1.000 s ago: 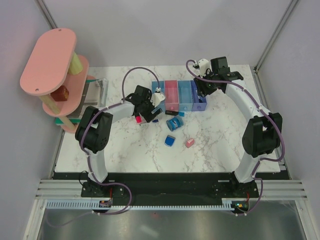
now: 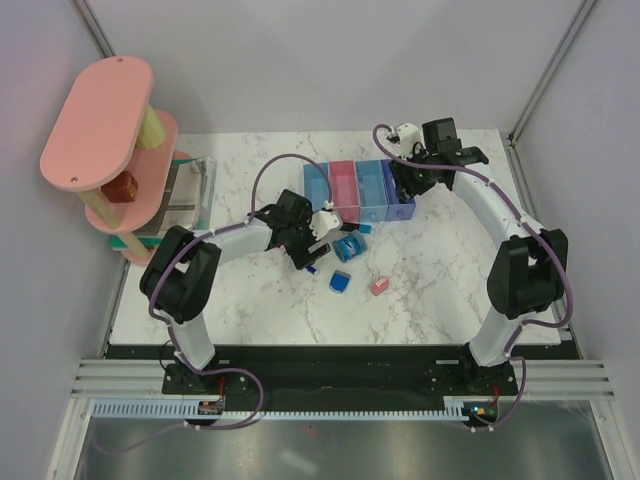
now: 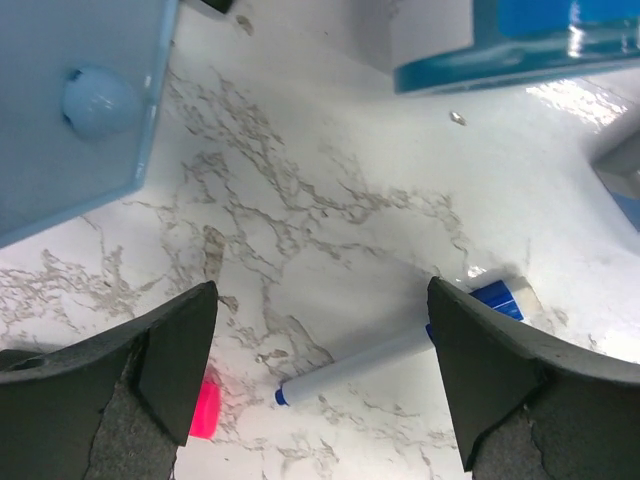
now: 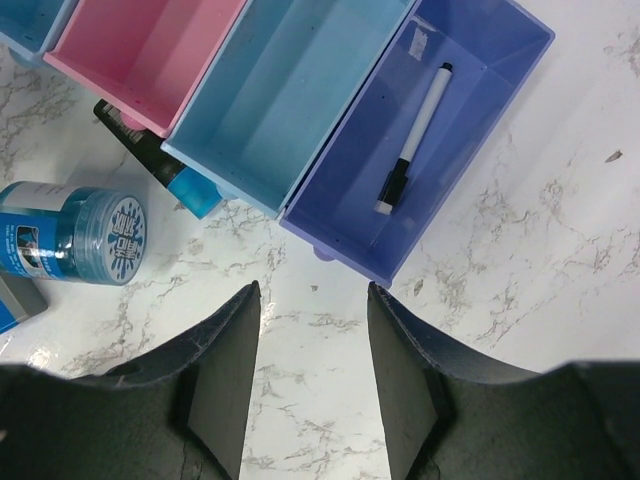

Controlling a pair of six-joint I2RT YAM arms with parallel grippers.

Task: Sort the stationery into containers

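My left gripper is open, low over the table, with a slim blue-and-grey marker (image 3: pixel 360 365) lying beneath and between its fingers. A pink object (image 3: pixel 205 410) shows beside it. My right gripper hangs open near the bin row's right end, where a white-and-black marker (image 4: pixel 425 115) lies in the dark blue bin (image 4: pixel 480 80). The light blue bin (image 4: pixel 280 70) and pink bin (image 4: pixel 150 50) look empty. A blue jar (image 4: pixel 75 235) and a black item with blue end (image 4: pixel 150 155) lie in front of the bins.
A blue block (image 2: pixel 339 281) and a pink block (image 2: pixel 380 285) lie on the open front of the table (image 2: pixel 430 310). A tiered pink shelf (image 2: pixel 95 120) and a tray stand at the left.
My left arm has moved toward the table's front and slightly right, over the marker. The right arm shows little change.
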